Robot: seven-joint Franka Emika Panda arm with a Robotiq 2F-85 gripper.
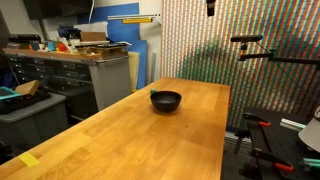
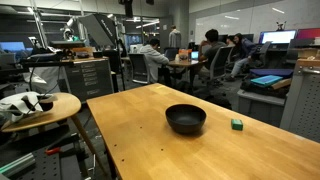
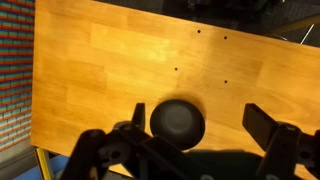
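A black round bowl [image 1: 165, 101] sits upright on the wooden table, and it looks empty in the second exterior view [image 2: 186, 119]. A small green block [image 2: 237, 124] lies on the tabletop apart from the bowl. My gripper is high above the table and open, its two fingers spread wide with nothing between them. From the wrist, the bowl [image 3: 178, 124] appears below, nearer the left finger. I cannot make out the green block in the wrist view.
Around the bowl, the wooden tabletop [image 2: 145, 125] is largely bare. A yellow strip [image 1: 29, 159] marks the table's near left in the first exterior view. Cabinets [image 1: 95, 82] stand beyond one side. People sit at desks in the background.
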